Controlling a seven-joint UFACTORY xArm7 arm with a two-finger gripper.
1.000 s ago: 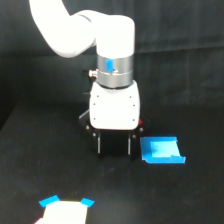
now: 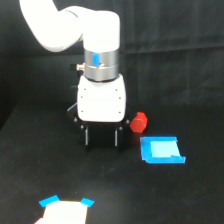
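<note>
A small red object [image 2: 139, 122] lies on the black surface, just right of the hand. My gripper [image 2: 101, 137] hangs to its left, pointing down, its two thin dark fingers apart. Nothing shows between them. How high the fingertips are above the table is hard to judge.
A pale square edged with blue tape [image 2: 162, 160] is on the table to the right, in front of the red object. At the lower left a white sheet [image 2: 65, 213] with blue tape at its corners is cut off by the frame. The dark table between is bare.
The arm and gripper have shifted left and slightly away. The red object, mostly hidden behind the hand before, now shows clearly. Both taped areas stay put.
</note>
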